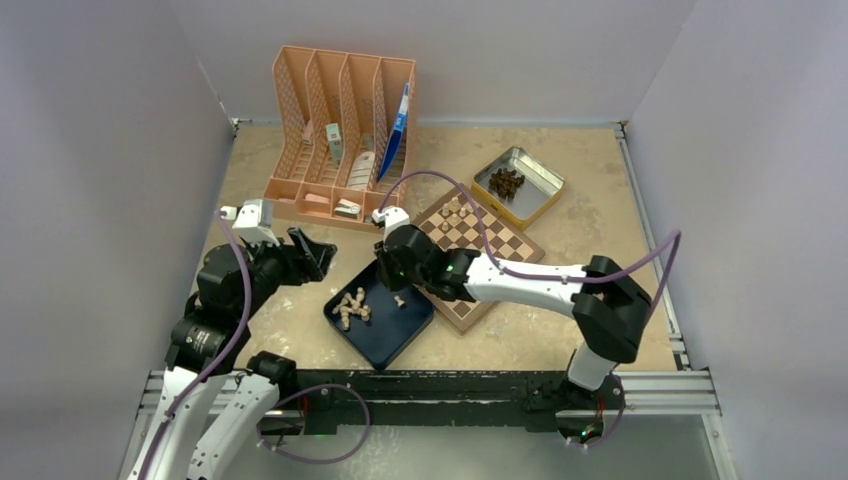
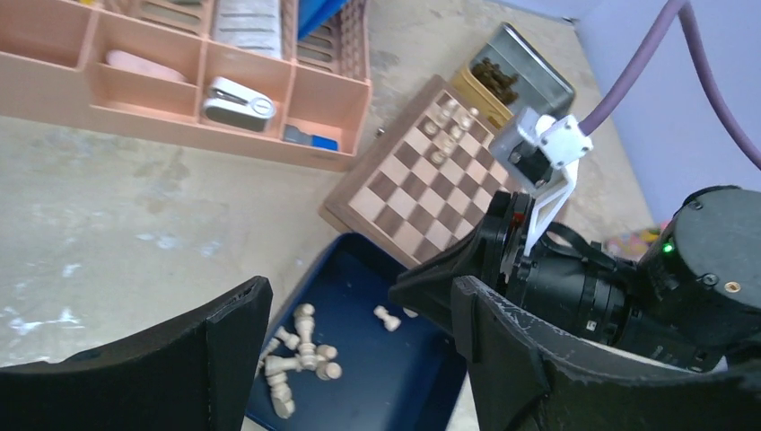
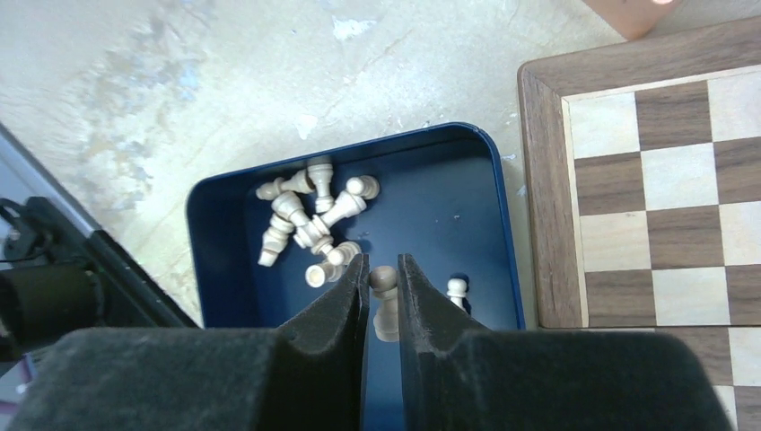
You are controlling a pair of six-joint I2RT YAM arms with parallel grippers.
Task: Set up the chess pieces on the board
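The wooden chessboard (image 1: 478, 232) lies right of the dark blue tray (image 1: 383, 345); a few pale pieces (image 2: 451, 130) stand at its far end. Inside the tray is a heap of pale chess pieces (image 3: 310, 215). A loose pale piece (image 3: 458, 289) lies nearer the tray's board side. Over the tray, my right gripper has its fingers close together. Another pale piece (image 3: 384, 278) shows in their narrow gap; whether it is gripped or lies below is unclear. My left gripper is open left of the tray, nothing between its fingers.
A tin (image 1: 545, 185) with dark pieces sits behind the board. The peach organizer (image 1: 345, 120) stands at the back left. The right arm crosses the front of the board. Bare table lies left of the tray.
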